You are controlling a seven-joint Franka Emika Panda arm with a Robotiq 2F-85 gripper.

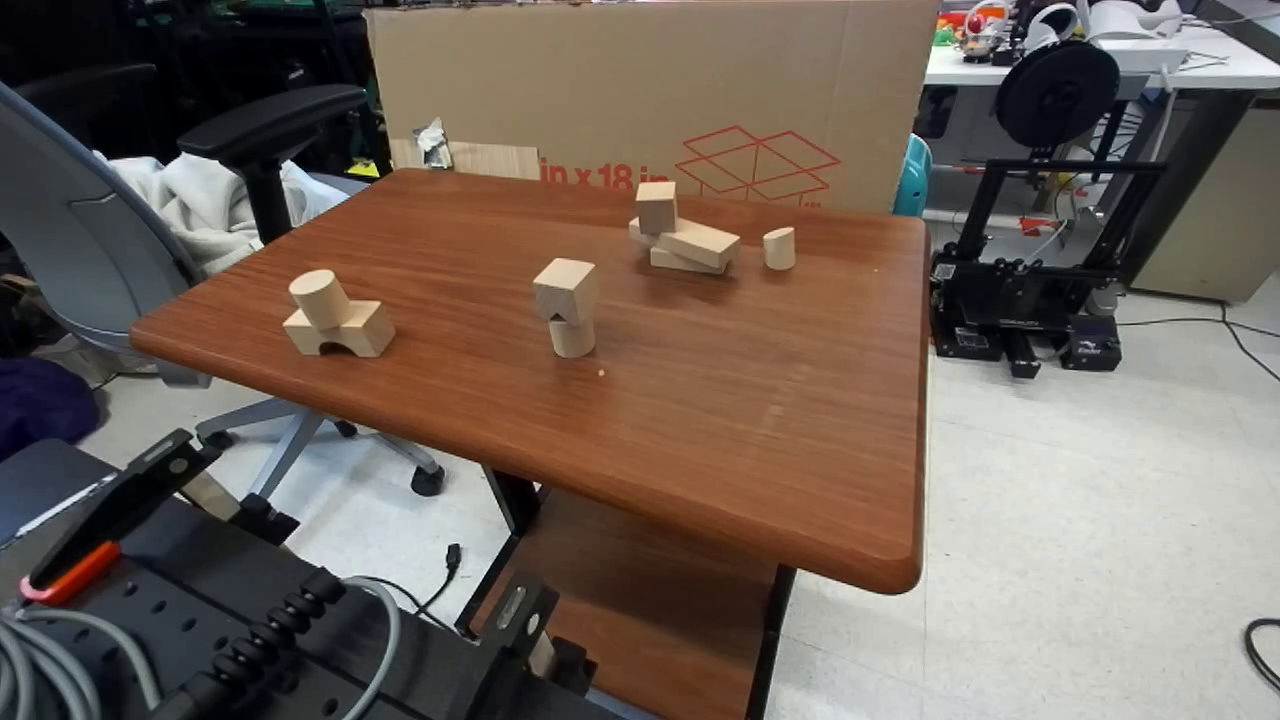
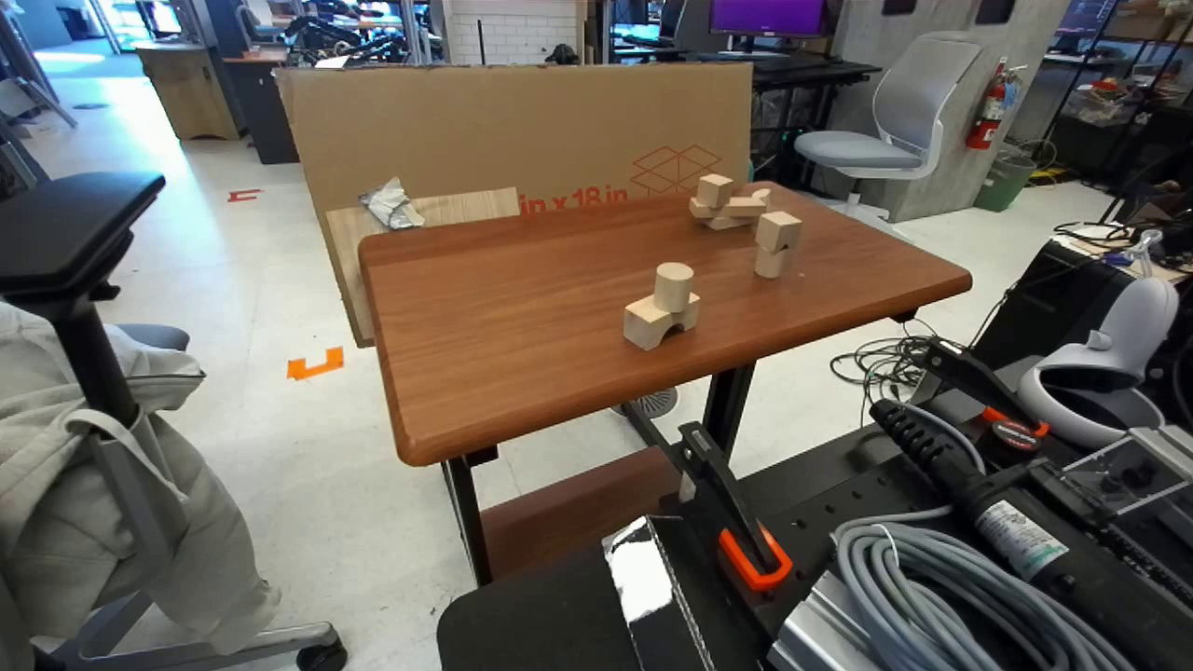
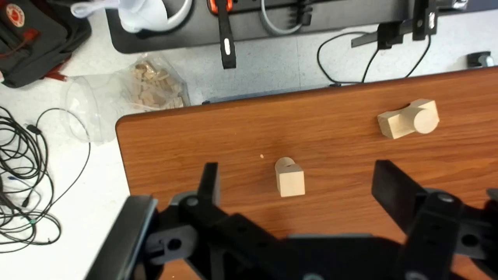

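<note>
My gripper stands open in the wrist view, high over the table, its fingers wide apart and nothing held. Below, between the fingertips as seen from above, a wooden cube (image 1: 565, 289) rests on a short cylinder (image 1: 573, 337). On the left side of the table in exterior view 1, a cylinder (image 1: 319, 299) tops an arch-shaped block (image 1: 366, 330). Toward the back, a small block (image 1: 656, 206) sits on crossed flat blocks (image 1: 705, 244). A slant-topped cylinder (image 1: 779, 248) stands alone beside that pile. Neither exterior view shows the gripper.
The brown table (image 1: 768, 396) is bare between the block groups. A cardboard sheet (image 1: 480, 72) stands behind its back edge. Past the front edge lies the black base with clamps (image 2: 738, 503) and coiled cable (image 2: 928, 581). A chair armrest (image 1: 270, 126) is near the left edge.
</note>
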